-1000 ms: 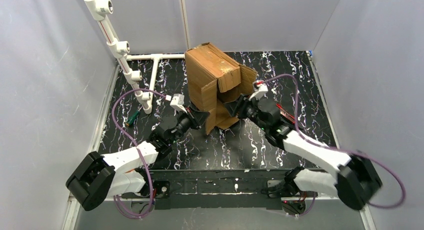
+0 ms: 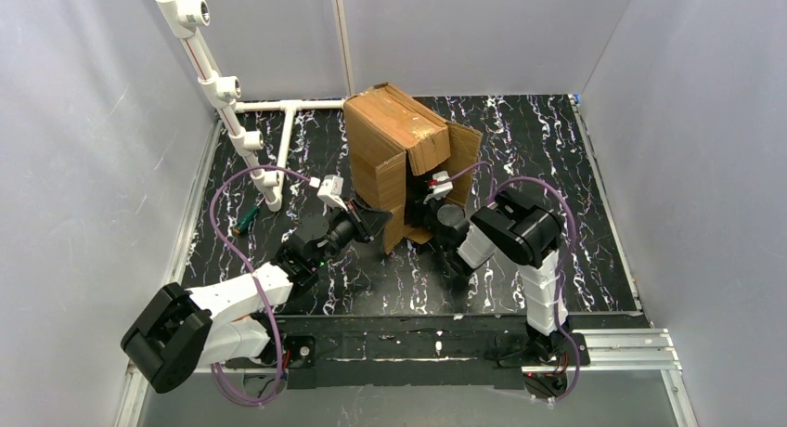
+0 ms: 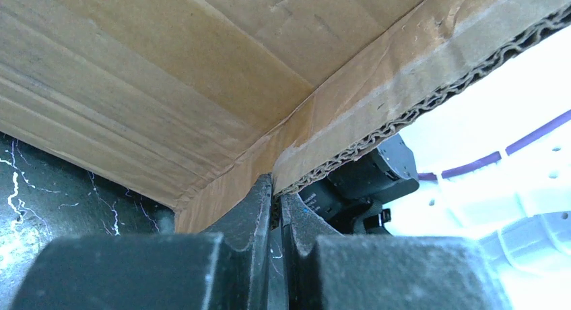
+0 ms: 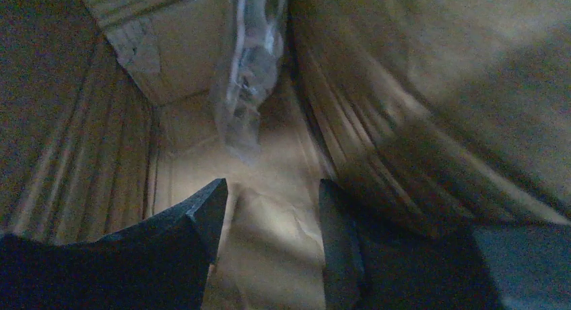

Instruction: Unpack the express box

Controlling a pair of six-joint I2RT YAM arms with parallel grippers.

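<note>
The cardboard box lies on its side at the back middle, its opening toward the front. My left gripper is shut on the edge of a box flap at the box's front left. My right gripper has reached into the opening, mostly hidden from the top view; its fingers stand open with nothing between them. Above and beyond them, inside the box, a clear plastic packet hangs or lies along the upper part; its contents are unclear.
A green-handled tool lies left of the box. A white pipe frame stands at the back left. The table is fairly clear at the back right; my right arm covers the front right.
My right arm has swung in from the right, and its gripper has moved deeper into the box opening. My left arm stays in place, and the box has barely shifted.
</note>
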